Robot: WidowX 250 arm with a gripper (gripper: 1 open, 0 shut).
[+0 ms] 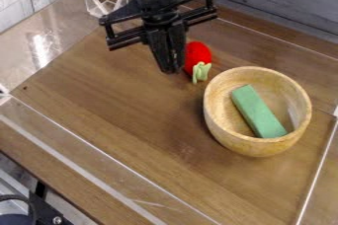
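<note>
The black gripper [169,51] hangs over the upper middle of the table, just left of a red object with a pale green part [200,59]; it looks shut, with nothing visible between its fingers. A wooden bowl [258,146] stands on the right, holding a green block [258,112].
A clear plastic holder [106,2] sits at the back left, partly behind the arm. The wooden table [113,130] is bare across the left and front. A pale wall runs along the back right.
</note>
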